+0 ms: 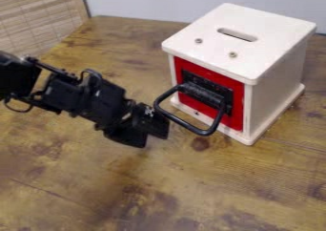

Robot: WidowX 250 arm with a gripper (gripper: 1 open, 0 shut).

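Note:
A black robot gripper [145,129] hangs low over the wooden table at the left of centre, reaching in from the left edge. It is dark, and its finger state is hard to make out. Right of it stands a white wooden box [273,83] with a red front panel [190,74]. A black U-shaped handle [190,125] sticks out from that front, close to the gripper's tip.
The wooden table [163,192] is clear in the foreground and at the far right. A woven bamboo panel [36,20] is at the upper left, beside the table.

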